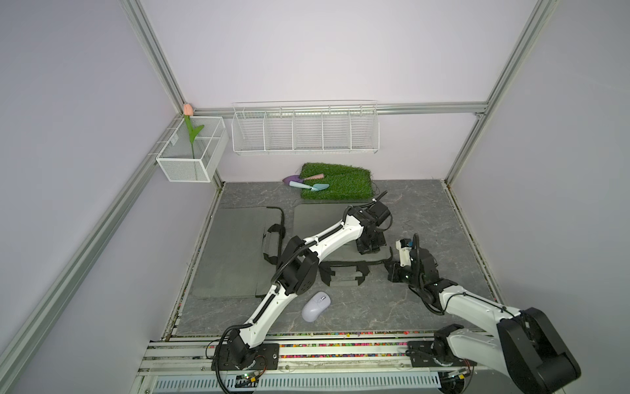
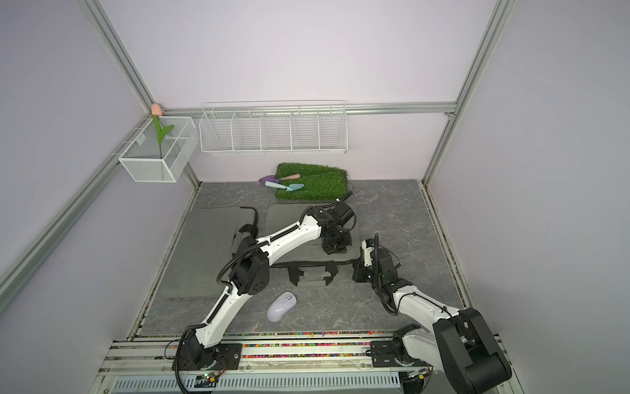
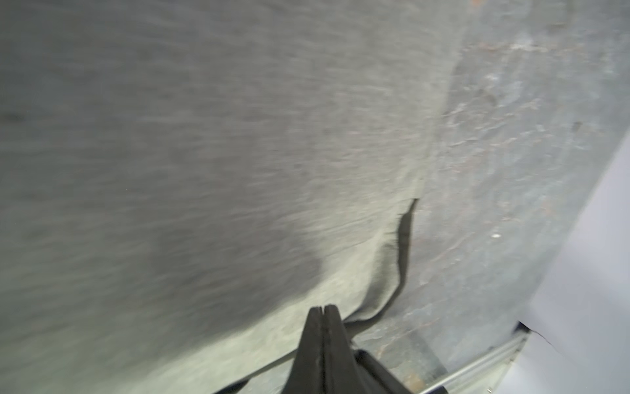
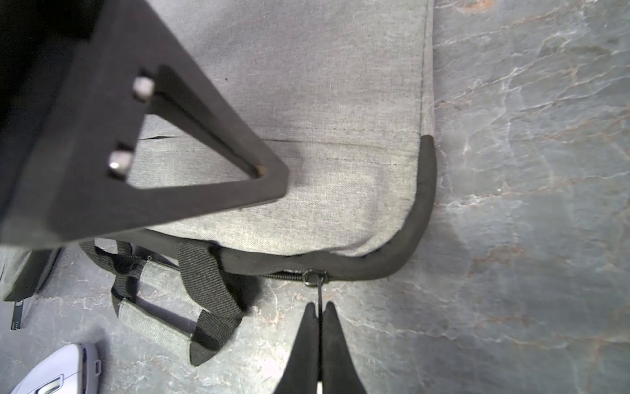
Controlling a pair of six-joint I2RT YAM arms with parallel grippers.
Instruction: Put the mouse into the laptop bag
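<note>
A grey laptop bag (image 1: 321, 220) lies flat in the middle, dark zipper edge and handle (image 4: 157, 295) facing front. My left gripper is shut with nothing between its fingers, low over this bag near its front right part; whether it touches the cloth cannot be told. At the bag's front right corner, my right gripper is shut, with the thin zipper pull (image 4: 319, 289) running from the slider in between its fingertips. The pale lilac mouse (image 1: 316, 306) lies on the floor in front of the bag, clear of both grippers.
Another grey bag (image 1: 229, 256) lies at the left, its handle side toward the middle. Behind sit a grass mat (image 1: 347, 184) and two small trowels. Wire baskets (image 1: 305, 131) hang on the back wall. Bare floor (image 1: 420, 210) shows at the right.
</note>
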